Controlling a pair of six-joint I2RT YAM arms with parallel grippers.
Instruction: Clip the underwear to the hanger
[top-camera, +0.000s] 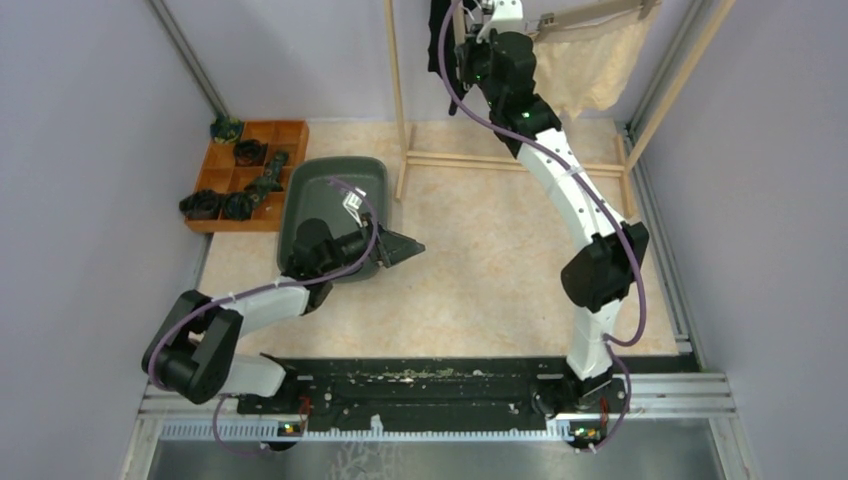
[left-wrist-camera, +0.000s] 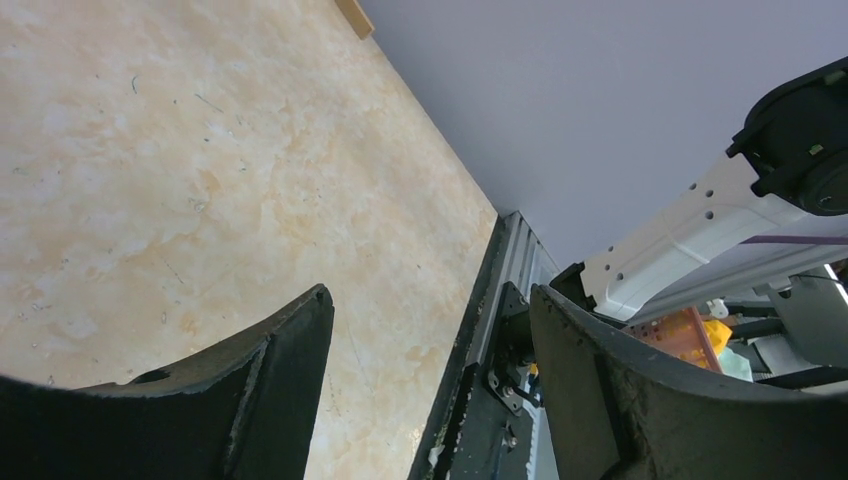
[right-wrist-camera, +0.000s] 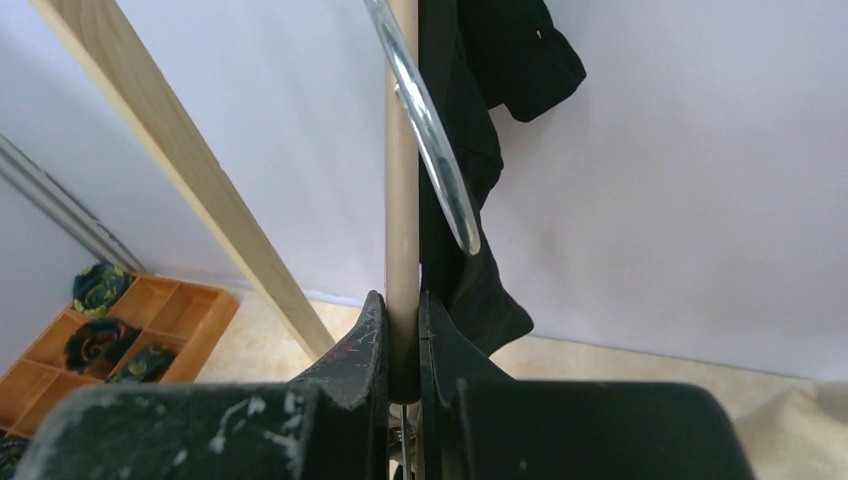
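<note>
At the top of the top view, black underwear (top-camera: 440, 40) hangs on a hanger near the rack; in the right wrist view it is the dark cloth (right-wrist-camera: 470, 280) behind the wooden hanger bar (right-wrist-camera: 403, 200) with its metal hook. My right gripper is shut on that bar. My left gripper (top-camera: 395, 250) is held over the bare table just right of the grey tray (top-camera: 335, 170), its fingers apart with nothing between them in the left wrist view. A cream garment (top-camera: 585, 65) hangs clipped to another hanger at the upper right.
An orange divided box (top-camera: 228, 177) with rolled dark garments sits at the left. The wooden rack (top-camera: 688, 60) stands along the back. The middle and front of the table (top-camera: 490, 270) are clear.
</note>
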